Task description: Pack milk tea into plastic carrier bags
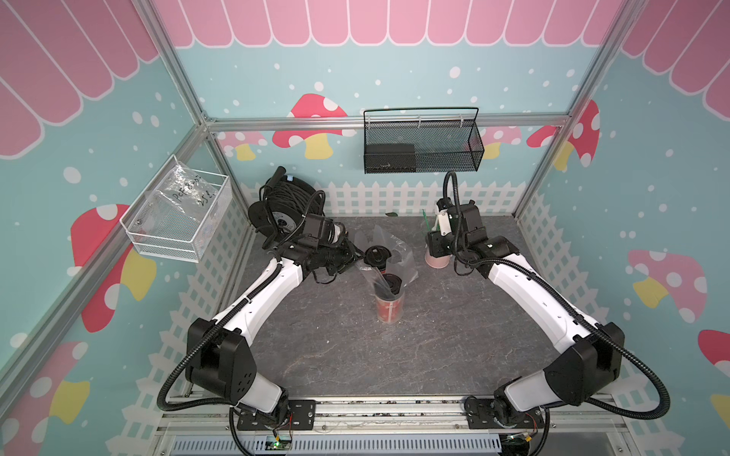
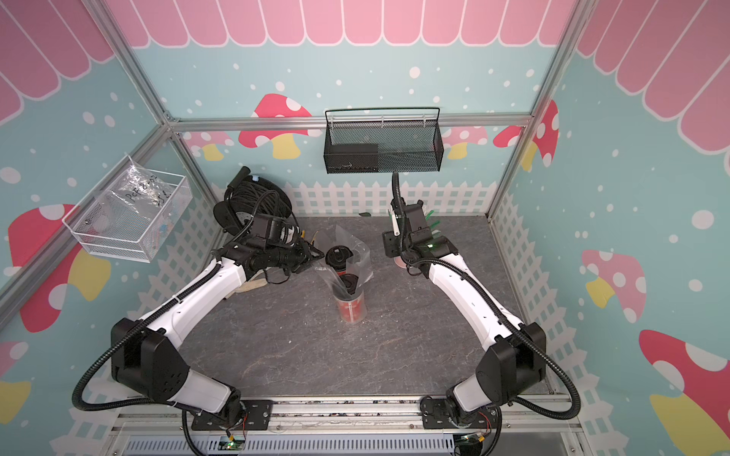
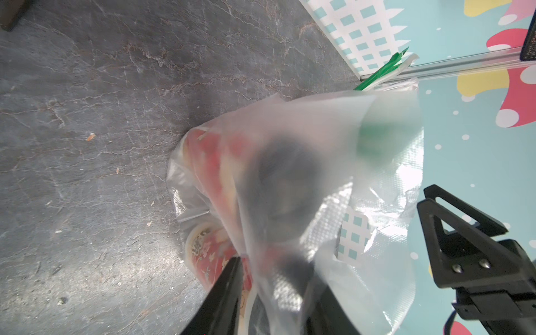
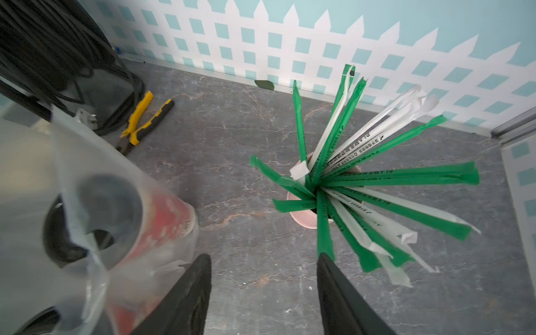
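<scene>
Two black-lidded drink cups (image 1: 389, 307) stand in a translucent plastic bag (image 3: 379, 212) at the table's middle. My left gripper (image 1: 353, 254) is at the bag's left edge; in the left wrist view its fingertips are behind or among blurred film, so its grip cannot be seen clearly. My right gripper, fingers apart and empty, hangs above and in front of a pink cup (image 4: 301, 217) full of green and white wrapped straws (image 4: 390, 176). The bag fills the left of the right wrist view.
A cable reel (image 1: 285, 205) and yellow-handled pliers (image 4: 136, 120) lie at the back left. A white basket (image 1: 175, 228) with bags hangs on the left wall, a black basket (image 1: 426, 148) on the back wall. The front table (image 1: 334, 357) is clear.
</scene>
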